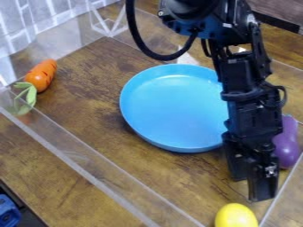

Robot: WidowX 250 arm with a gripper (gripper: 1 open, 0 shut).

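My black gripper (253,174) hangs low at the right of the camera view, its dark fingers near the wooden floor and open. It is right beside a purple eggplant-like object (284,142), partly hiding it. A blue plate (166,102) lies left of the arm. A yellow egg-shaped object (235,215) sits below the gripper, apart from it. Whether anything lies between the fingers is hard to tell.
An orange carrot (41,74) with green top lies at the upper left. Clear plastic edges run along the left and bottom of the wooden surface (95,142). The middle left of the surface is free.
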